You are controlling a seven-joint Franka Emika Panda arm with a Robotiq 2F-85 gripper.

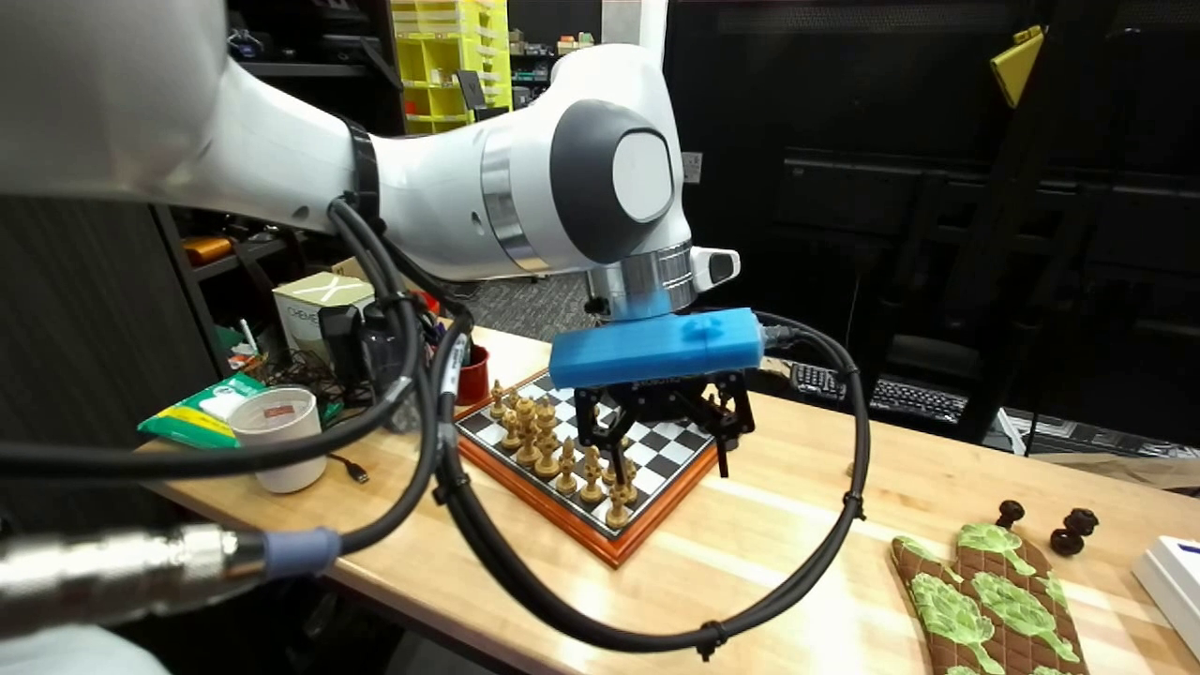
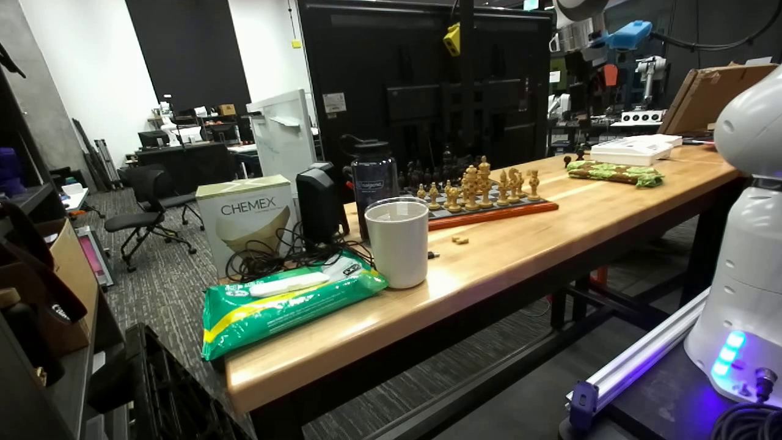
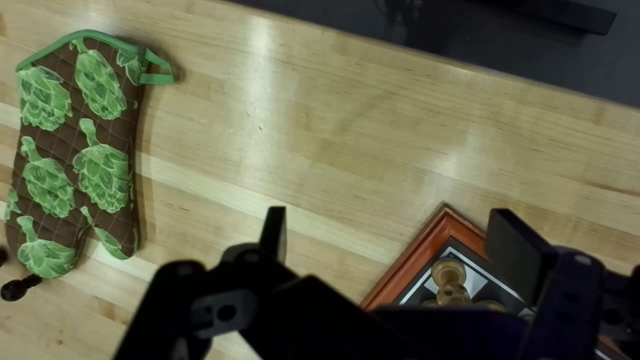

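My gripper is open above the table, its two black fingers wide apart with nothing between them. In the wrist view, a corner of the chessboard (image 3: 414,258) with its red-brown wooden frame shows below and between the fingers, a light wooden chess piece (image 3: 448,273) standing on it. From the first exterior view, the fingers hang over the near right part of the board (image 1: 675,501). Several light pieces (image 2: 484,179) stand along the near side of the board in the second exterior view. Dark pieces (image 2: 418,176) are partly hidden behind them.
A brown oven mitt with green artichokes (image 1: 990,602) lies to the right, with dark chess pieces (image 1: 1069,531) beyond it. A white cup (image 2: 398,245), green wipes pack (image 2: 293,300), black bottle (image 2: 372,176) and Chemex box (image 2: 249,220) crowd the other end. Bare table (image 3: 336,132) separates mitt and board.
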